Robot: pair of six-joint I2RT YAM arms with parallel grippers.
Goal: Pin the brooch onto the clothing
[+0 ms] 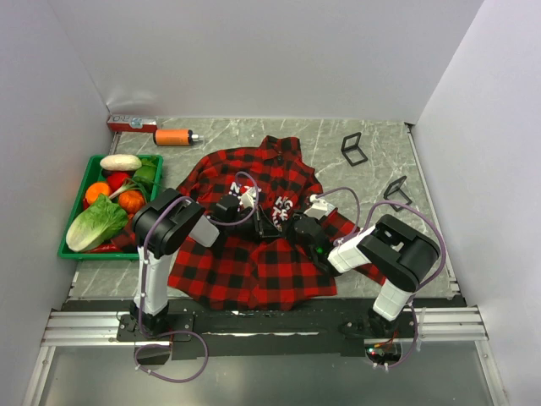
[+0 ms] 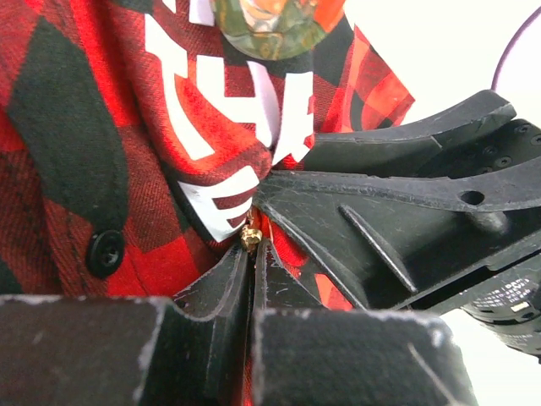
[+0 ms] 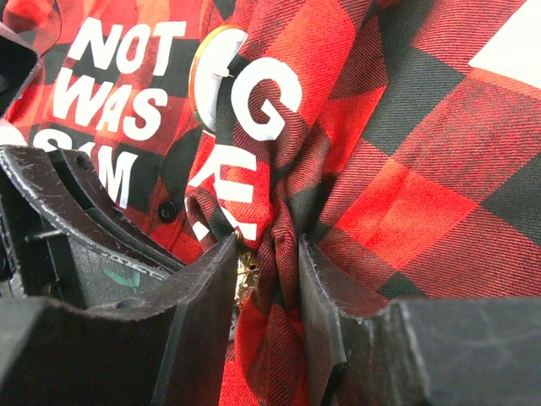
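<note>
The red-and-black plaid shirt (image 1: 254, 279) lies spread on the table with white lettering on its front. In the left wrist view a small gold metal piece (image 2: 251, 236), apparently part of the brooch, sits in the tips of my left gripper, which is shut on it against the cloth. Seen from the right wrist, the gold piece (image 3: 246, 275) touches a bunched fold (image 3: 283, 262) of the shirt. That fold lies between the fingers of my right gripper; whether they press it cannot be told. The pin's point is hidden.
A round ornament (image 2: 275, 25) with green and orange lies on the shirt near the lettering. Left of the shirt stands a green vegetable basket (image 1: 63, 245); behind it are an orange bottle (image 1: 173, 137) and a red box (image 1: 131, 123). Two black stands (image 1: 353, 148) occupy the right side.
</note>
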